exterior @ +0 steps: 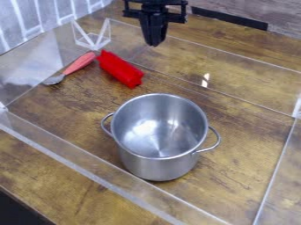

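Observation:
My gripper (154, 33) hangs at the top centre of the camera view, dark and partly cut off by the frame's edge; its finger state is unclear. Below and left of it lies a red block (121, 69), apart from it. A spoon with a red handle (79, 63) lies to the left. A large steel pot (157, 136) with two handles stands empty in the lower middle.
A clear plastic stand is at the upper left beside clear panels. The wooden table (235, 141) is bare to the right of the pot and at the lower left.

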